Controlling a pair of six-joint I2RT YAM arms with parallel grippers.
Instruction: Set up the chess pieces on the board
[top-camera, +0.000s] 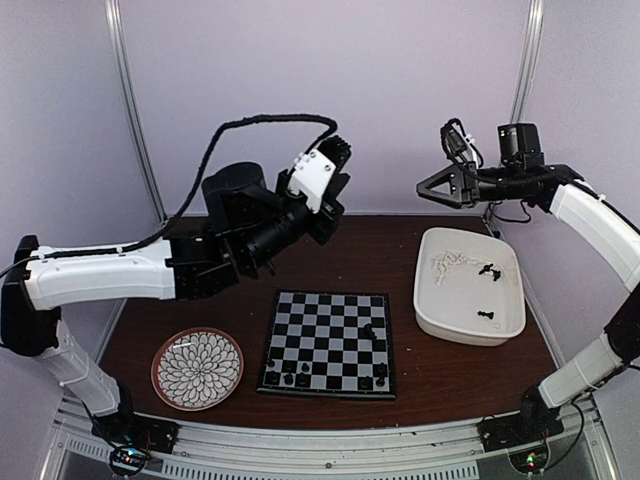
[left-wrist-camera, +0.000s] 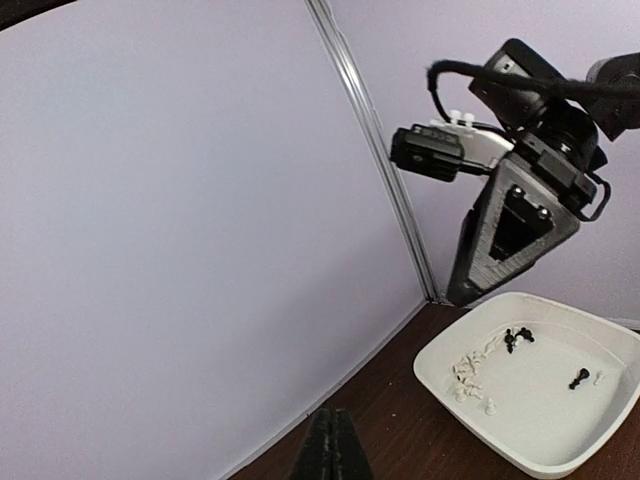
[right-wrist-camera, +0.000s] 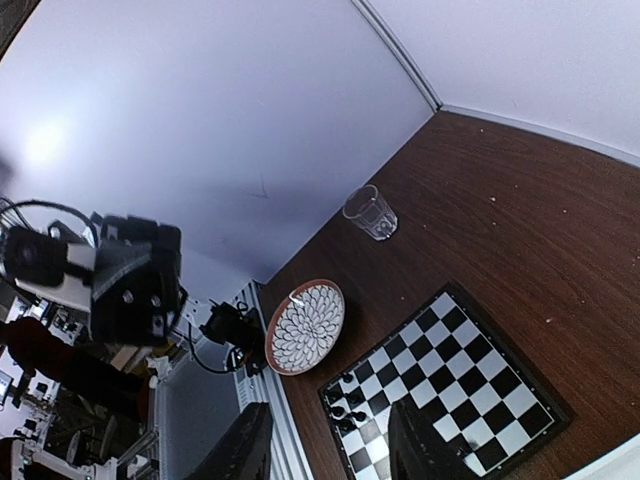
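My left gripper is shut, nothing between its fingers, raised over the back of the table. Across from it my right gripper stands open and empty, its fingers (right-wrist-camera: 247, 445) apart. Below lies the checkered chessboard (top-camera: 325, 330). A black piece (top-camera: 369, 331) rests on its right side, seemingly tipped over. Other black pieces (top-camera: 288, 379) stand along the board's near edge, mostly at the left corner, with more at the right corner. In the white bin (top-camera: 428, 305) lie white pieces (top-camera: 455, 260) and a few black pieces (top-camera: 486, 315).
A patterned plate (top-camera: 197, 369) sits left of the board. Behind it stands a clear glass (right-wrist-camera: 371, 212), hidden by the left arm in the top view. The table behind the board looks bare.
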